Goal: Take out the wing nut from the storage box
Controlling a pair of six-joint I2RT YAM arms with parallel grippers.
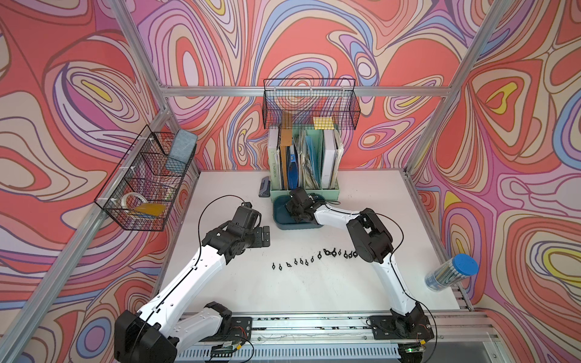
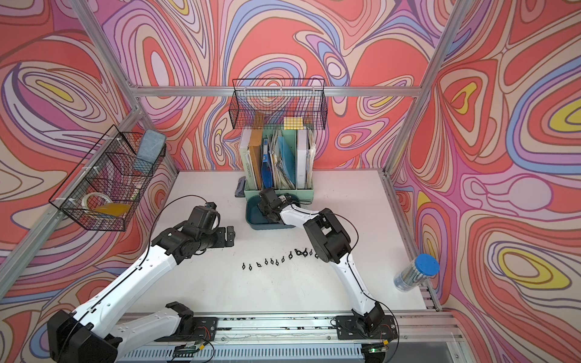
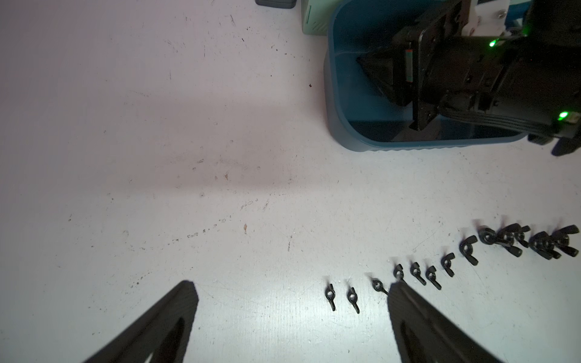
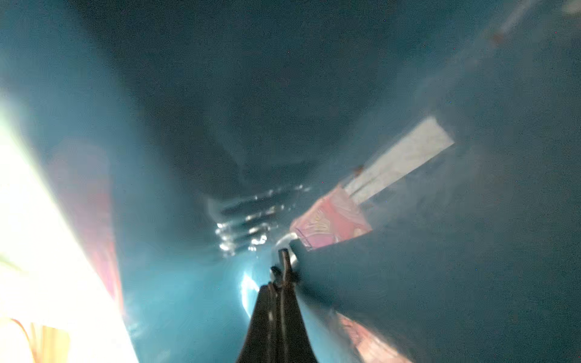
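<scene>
The blue storage box (image 3: 336, 103) stands at the back middle of the table. My right gripper reaches down inside it, its dark fingers shut together. Right at their tips is a small dark piece (image 4: 284, 261) that looks like a wing nut; whether it is pinched or only lies against the tips, I cannot tell. Most of the box floor is hidden by the right arm in the top views. Over bare table to the left of the box, my left gripper is open and empty. Several black wing nuts (image 3: 467, 249) lie in a loose row in front of the box.
A green file holder (image 1: 305, 194) full of folders stands directly behind the box. A dark grey object (image 1: 264, 187) lies beside it. A blue-lidded jar (image 1: 451, 272) is at the right edge. The front of the table is clear.
</scene>
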